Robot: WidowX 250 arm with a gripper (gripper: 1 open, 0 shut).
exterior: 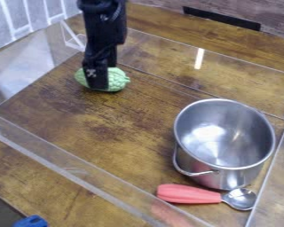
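A pale green, bumpy gourd-like vegetable (116,81) lies on the wooden floor of the clear-walled enclosure, at the upper left. My black gripper (95,80) is down over it, its fingers hiding part of the vegetable; whether they touch it or how far they stand apart is not clear. A steel pot (224,135) stands at the right. In front of the pot lies a scoop with a pink handle (190,194) and a steel bowl end.
Clear walls (97,177) edge the area on the visible sides. The middle of the wooden floor is bare. A blue object (31,222) sits outside at the bottom left.
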